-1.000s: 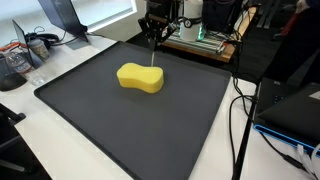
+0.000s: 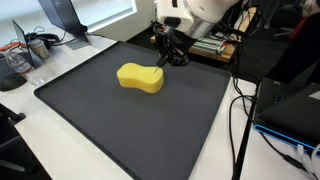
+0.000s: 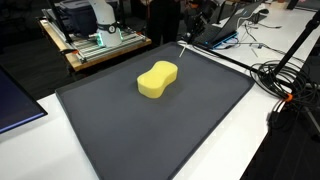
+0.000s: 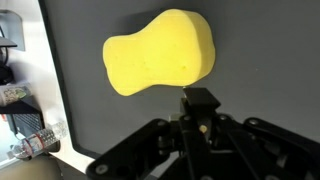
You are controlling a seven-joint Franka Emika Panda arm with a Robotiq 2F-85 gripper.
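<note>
A yellow sponge [image 2: 141,77], narrowed at its middle, lies flat on the dark mat. The wrist view has the sponge [image 4: 160,51] just beyond my gripper. My gripper [image 2: 167,60] is shut above the mat, close to the sponge's right rear end in exterior view 1. A thin white stick [image 3: 181,51] slants down from the gripper, held between its fingers. Mostly it is hidden by the gripper in the wrist view. Whether the stick's tip touches the sponge or mat, I cannot tell.
Much of the dark mat [image 2: 140,120] is bare in front of the sponge. Black cables [image 2: 236,120] run along the right side. A clear bottle [image 4: 36,143] and other items stand off the mat at the left in the wrist view.
In exterior view 1 the arm and gripper have moved right and lower, with the thin white stick. The sponge has stayed in place.
</note>
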